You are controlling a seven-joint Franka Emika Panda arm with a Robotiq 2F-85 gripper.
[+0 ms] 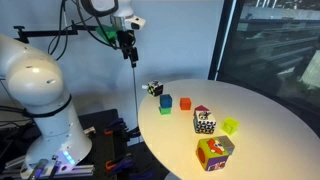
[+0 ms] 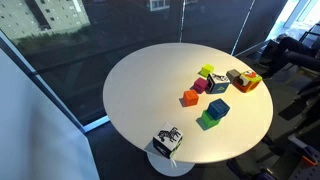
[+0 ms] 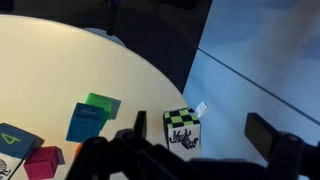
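Observation:
High above the table's left edge, my gripper [image 1: 128, 52] points downward. In the wrist view its two fingers stand wide apart, so the gripper is open and holds nothing. Below the gap between them, a checkered cube with a black-and-white animal picture [image 3: 182, 137] rests near the table edge. In the second exterior view this picture cube [image 2: 167, 138] sits alone by the near rim. A blue cube [image 1: 167, 100] stands with a green cube [image 1: 164, 110], the blue one apparently on top.
The round table [image 2: 140, 90] also bears a red-orange cube [image 2: 190, 98], a magenta cube [image 2: 200, 86], a yellow-green cube [image 1: 229, 126], a patterned black-and-white cube [image 1: 204, 122] and a larger multicoloured cube [image 1: 214, 152]. In the second exterior view, the table's left half is mostly clear.

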